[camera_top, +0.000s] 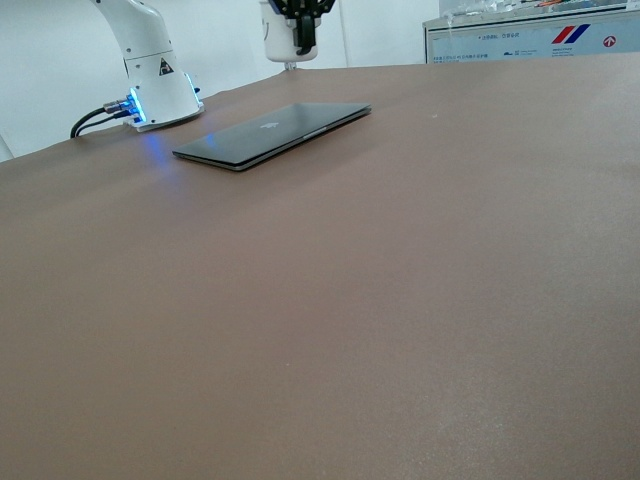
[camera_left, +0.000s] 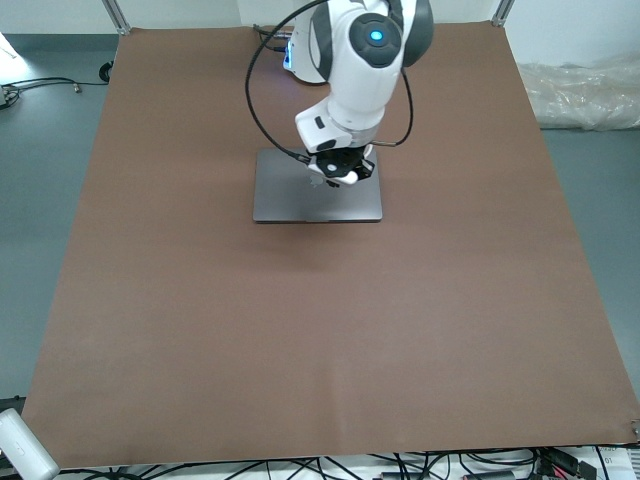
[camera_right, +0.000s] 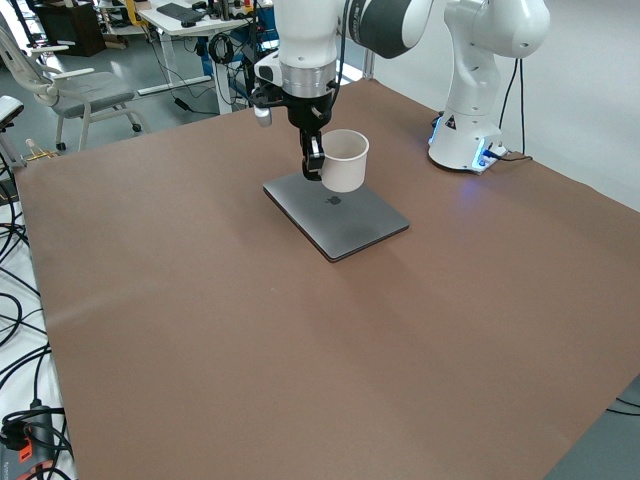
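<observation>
My black gripper (camera_right: 313, 150) hangs over the closed grey laptop (camera_right: 336, 215), which lies flat on the brown table (camera_right: 230, 340). In the right view a white cup-shaped piece (camera_right: 344, 163) sits right beside the fingers; I cannot tell whether they grip it or whether it is part of the wrist. In the left view the arm's head hides the laptop's middle and most of the gripper (camera_left: 340, 172). In the top view the gripper (camera_top: 304, 35) is at the upper edge, above the laptop (camera_top: 270, 135).
A white arm base (camera_right: 462, 140) with cables stands at the table's back. The table around the laptop is clear. Bundles of cables (camera_left: 430, 465) run along the near edge, off the tabletop, beside a white cylinder (camera_left: 25, 445).
</observation>
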